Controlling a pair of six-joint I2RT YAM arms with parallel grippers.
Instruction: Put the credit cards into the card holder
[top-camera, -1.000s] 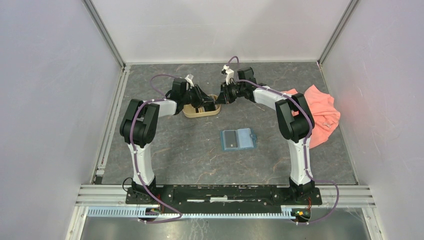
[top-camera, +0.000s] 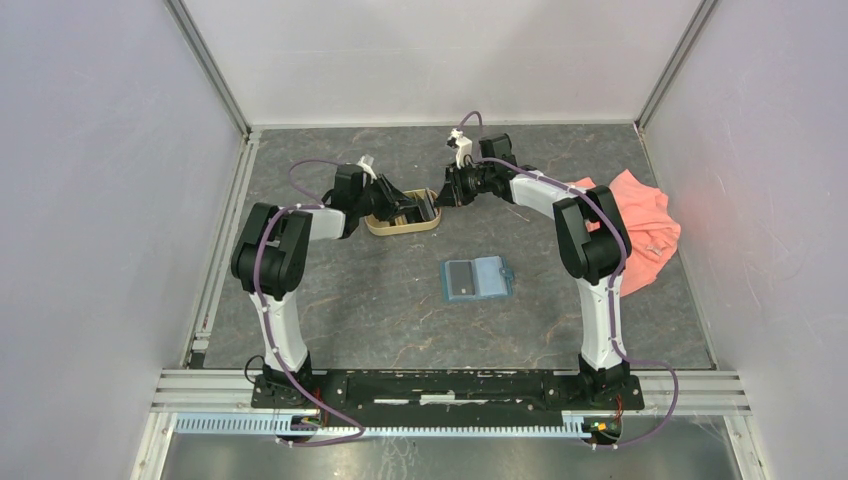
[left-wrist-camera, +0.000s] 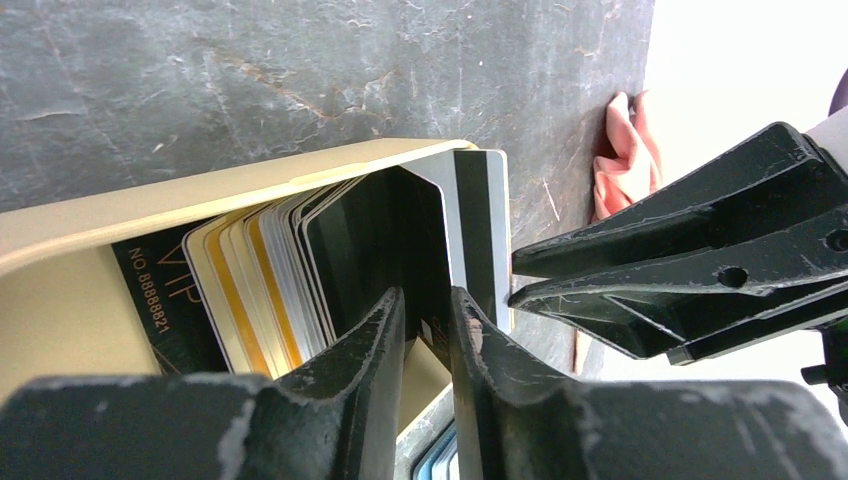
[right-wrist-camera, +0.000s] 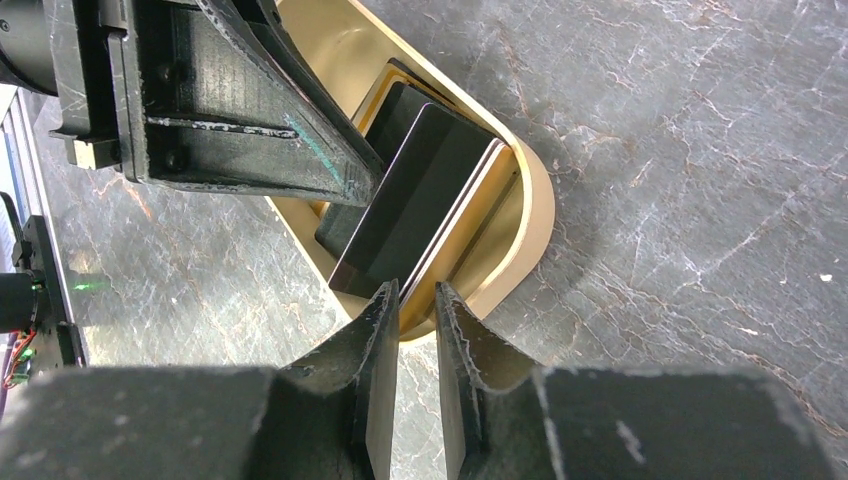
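Observation:
A cream oval box holds a row of cards, dark, white and gold, several leaning on edge. My left gripper is over the box, its fingertips close together at a black card; whether it grips the card is unclear. My right gripper is at the box's right end, its fingertips close together at the edge of the end cards; what lies between them is hard to see. The blue card holder lies open on the table below the box.
A pink cloth lies at the right. The table's front middle is clear around the holder. Walls bound the table at the back and sides.
My left arm has drawn back a little toward the left. My right gripper has shifted slightly right since a second ago.

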